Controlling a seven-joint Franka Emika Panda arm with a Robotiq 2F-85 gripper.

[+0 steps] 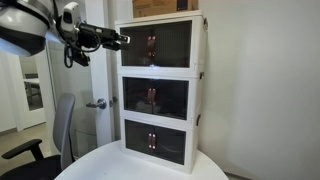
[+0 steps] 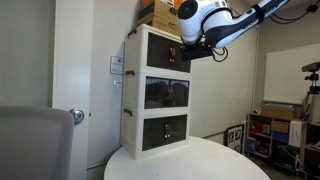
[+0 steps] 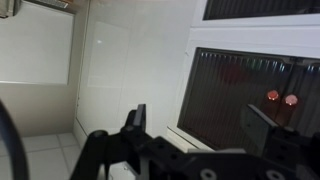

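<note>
A white cabinet [image 1: 158,73] with three stacked compartments stands on a round white table [image 1: 100,165]. Dark double doors close each compartment: the top [image 1: 155,44], the middle [image 1: 155,96] and the bottom [image 1: 155,141]. Reddish-brown handles flank each centre seam. My gripper [image 1: 124,41] hovers at the height of the top doors, left of their handles and apart from them. The wrist view has the fingers [image 3: 137,115] spread wide, with nothing held between them; beyond are dark doors with two reddish handle ends [image 3: 272,95].
Cardboard boxes [image 2: 158,14] sit on top of the cabinet. A grey chair [image 1: 62,125] and a door with a lever handle [image 1: 98,103] are at the left. The table's front is bare. Shelves [image 2: 283,130] stand farther off at the right.
</note>
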